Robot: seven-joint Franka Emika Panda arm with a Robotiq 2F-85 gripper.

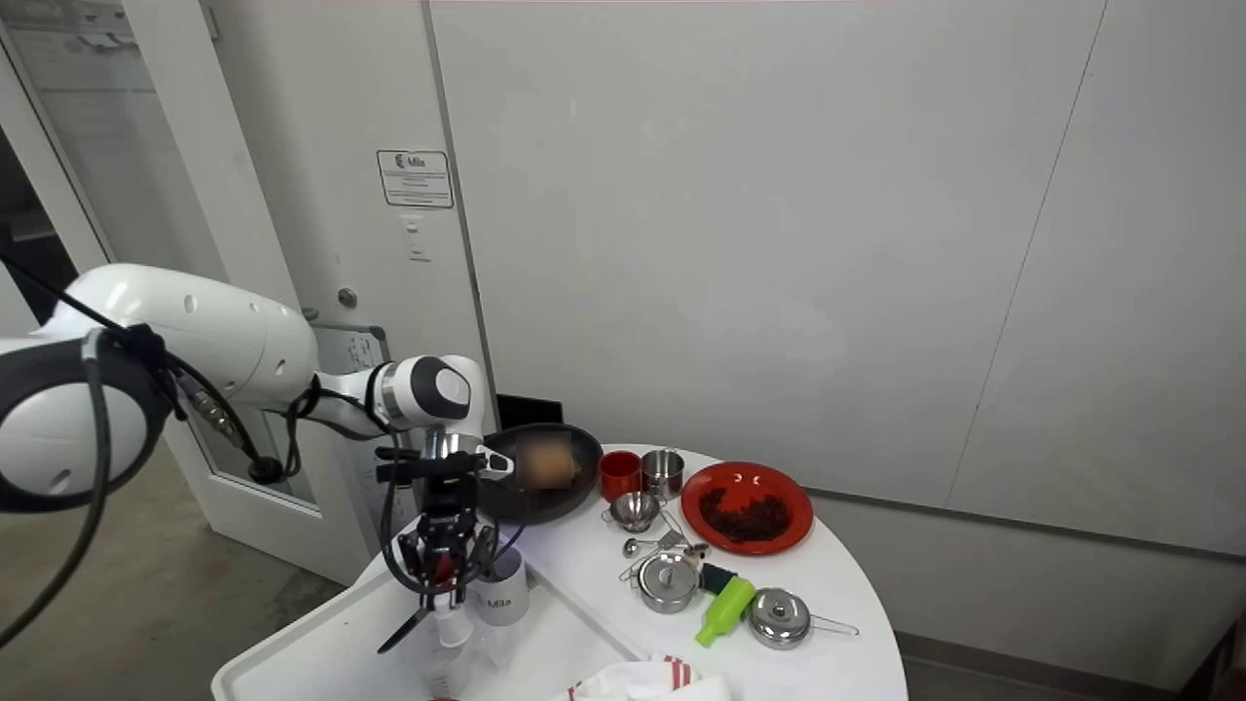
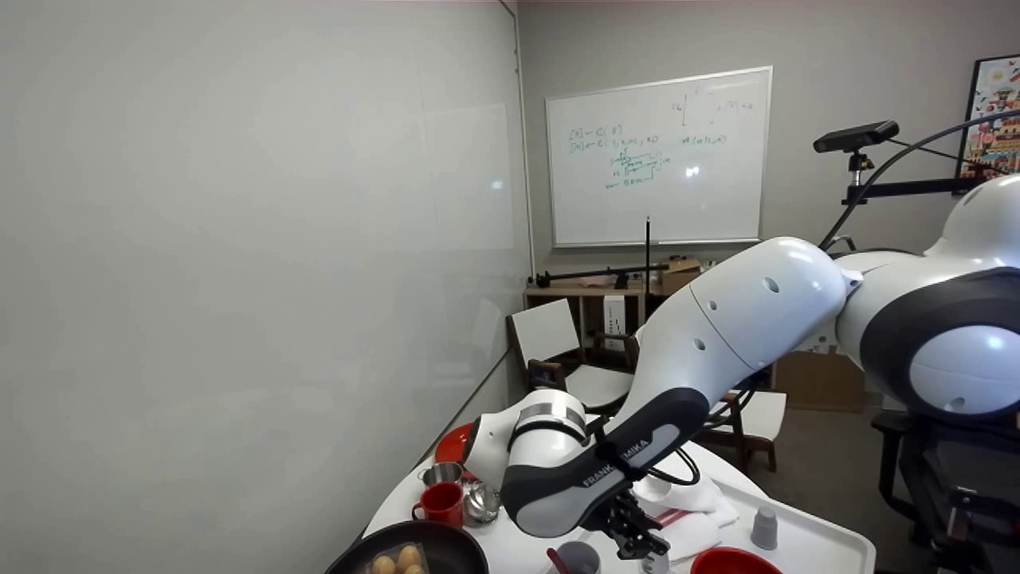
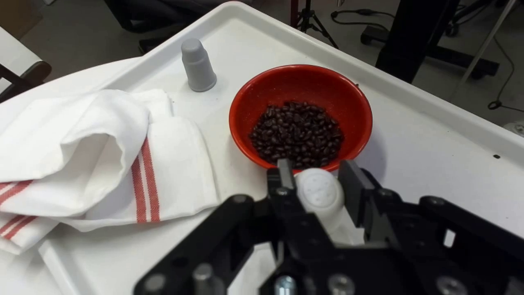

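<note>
A white-capped shaker bottle [image 3: 321, 194] stands between the black fingers of my gripper, which is shut on it. Several small holes show in the cap; the clear lower body is mostly hidden by the fingers in the wrist view. In exterior view 1 the gripper holds the bottle [image 1: 453, 626] over the white tray, left of a grey-white mug [image 1: 502, 592]. Beyond the gripper in the wrist view lies a red bowl [image 3: 361, 130] with dark coffee beans in it.
A grey shaker-like piece [image 3: 199, 66] and a folded white towel [image 3: 181, 167] with red stripes flank the bowl. A black pan [image 1: 584, 497], red cup [image 1: 620, 473], red plate [image 1: 796, 514] and metal pots share the round table. The tray's right part is clear.
</note>
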